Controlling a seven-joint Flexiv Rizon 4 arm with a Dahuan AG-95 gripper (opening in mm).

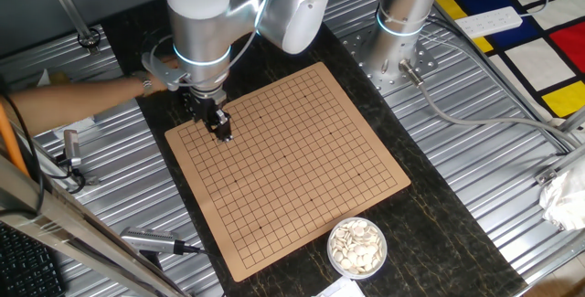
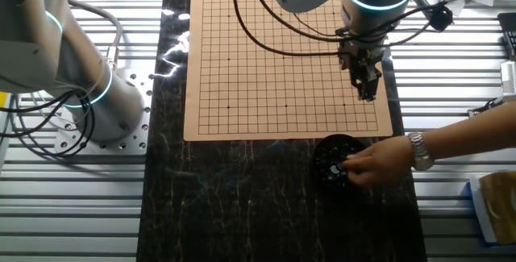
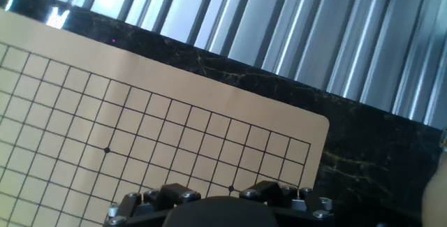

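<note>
A tan board point(image 1: 286, 167) with a black line grid lies on the dark tabletop, with no stones visible on it. My gripper point(image 1: 225, 136) hangs over the board near its far-left corner in exterior view 1. In exterior view 2 the gripper point(image 2: 368, 93) is over the board's near right part. Only the gripper's upper linkages show along the bottom of the wrist view, above the board point(image 3: 160, 133); whether its fingers are apart, or have anything between them, is unclear. A clear round tub point(image 1: 357, 249) holds many whitish stones beside the board.
A person's hand point(image 2: 379, 161) reaches into a black bowl point(image 2: 322, 183) of dark stones, close to my gripper. The dark tabletop point(image 2: 242, 201) beyond the board's edge holds the tub of whitish stones and the black bowl. My arm's base point(image 1: 395, 55) stands at the right.
</note>
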